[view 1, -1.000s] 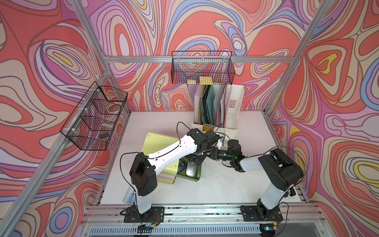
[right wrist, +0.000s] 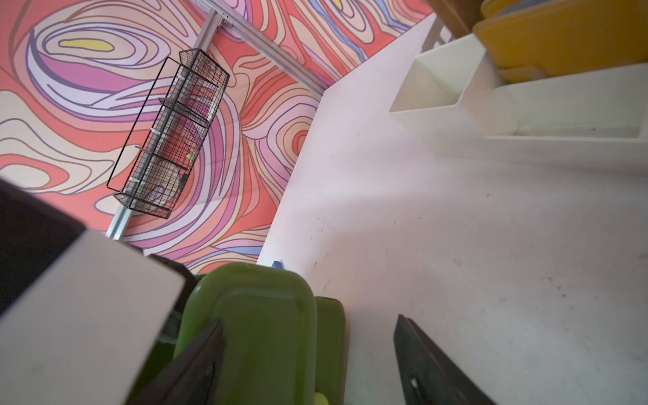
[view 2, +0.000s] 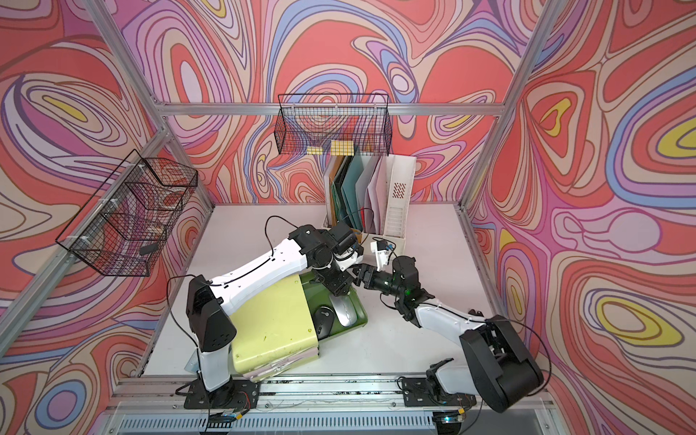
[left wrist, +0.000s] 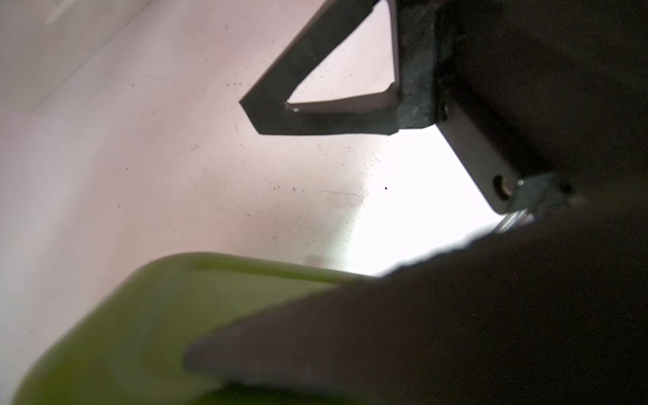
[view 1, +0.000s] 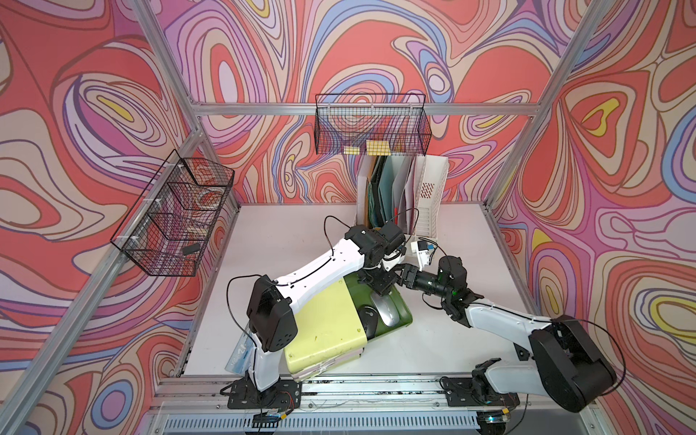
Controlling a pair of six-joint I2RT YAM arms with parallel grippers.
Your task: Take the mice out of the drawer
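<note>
In the pulled-out green drawer (view 1: 407,320) lie a black mouse (view 1: 368,319) and, to its right, a silver mouse (view 1: 385,308). In front of the drawer, on its left, is the yellow cabinet (view 1: 322,322). My left gripper reaches over the drawer's far part; its fingers stand apart, one against or just over the green wall, and no mouse shows between them. My right gripper, just right of the drawer's far right corner, has spread fingers with the green drawer end behind the left one. The left gripper covers the drawer's far part in the top views.
A white file holder (view 1: 427,192) with upright folders stands at the back. Wire baskets (view 1: 373,130) hang on the back and left frame. A blue flat item (view 1: 239,356) lies at the front left. Free table is to the right of the drawer.
The cabinet and drawer have shifted right and toward the front, turning, with both mice still inside. Both grippers moved slightly right.
</note>
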